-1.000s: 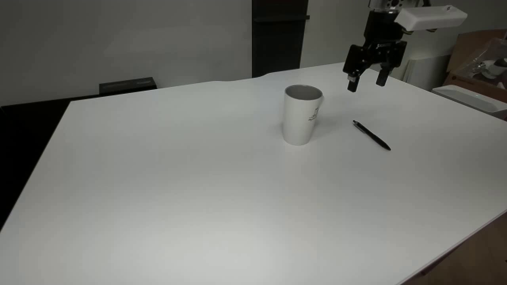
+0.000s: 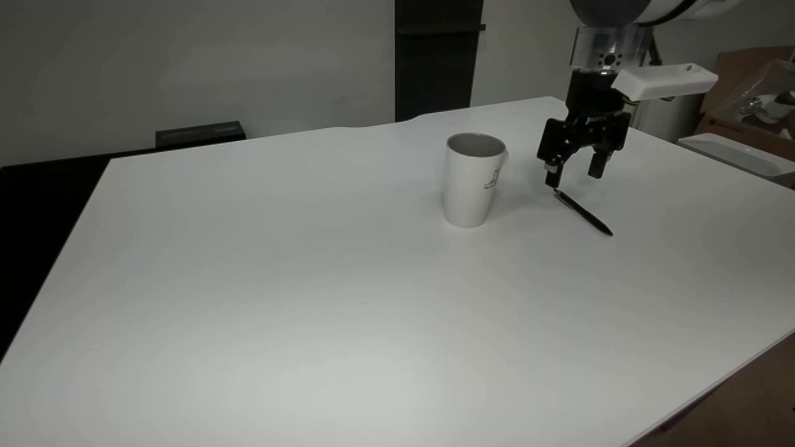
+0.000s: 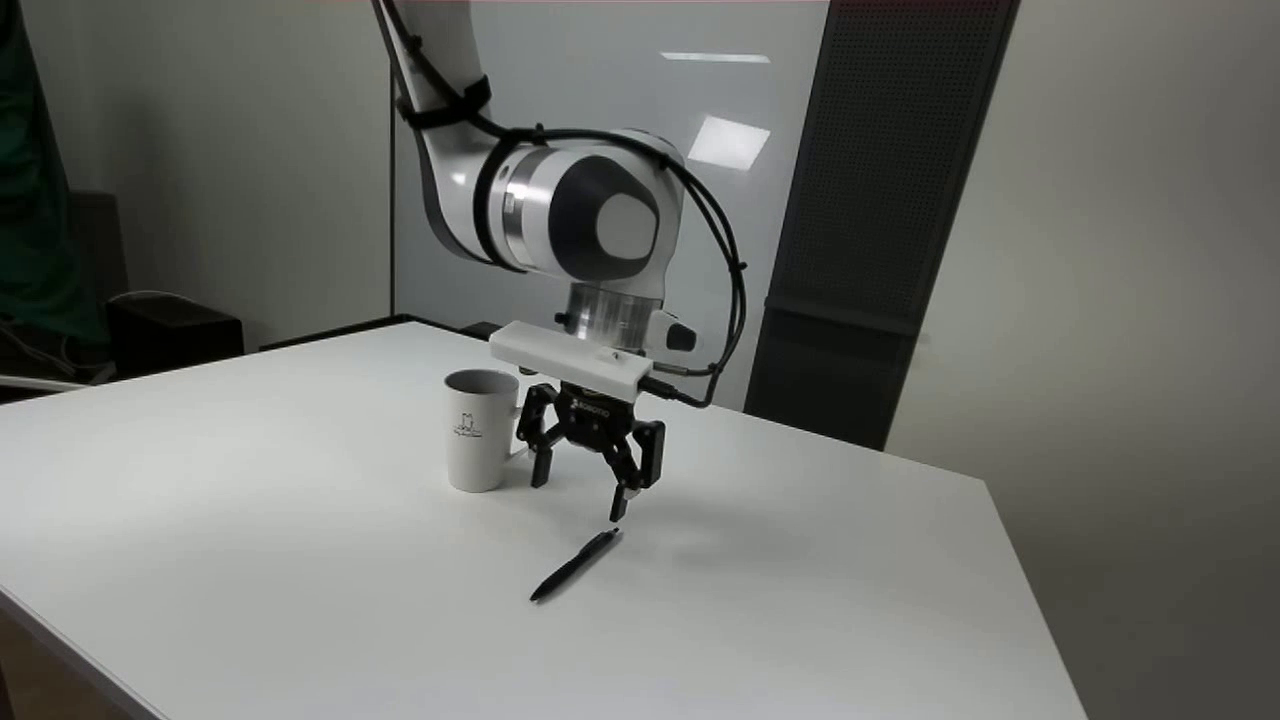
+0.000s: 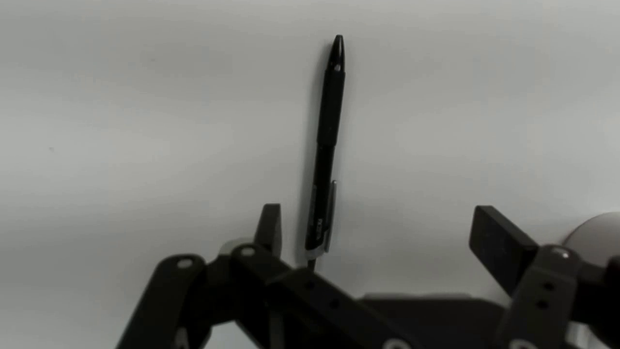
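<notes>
A black pen (image 4: 326,134) lies flat on the white table, its clip end toward my gripper in the wrist view. The fingers (image 4: 270,230) are wide open above the table, and nothing is held between them. Seen in that view, the clip end falls nearer the left finger than the right one. In the second exterior view the gripper (image 3: 578,494) hangs just behind the pen (image 3: 576,564). A white mug (image 2: 471,182) with a small dark print stands upright beside the gripper (image 2: 574,179), its handle facing the gripper's side.
Bare white table (image 2: 261,283) stretches widely on the mug's far side from the gripper. In the wrist view the mug (image 4: 601,238) shows partly at the right edge, close to the right finger. A cardboard box (image 2: 738,89) sits beyond the table edge.
My gripper has come down toward the table, close to the pen's clip end, staying open. Pen and mug have not moved.
</notes>
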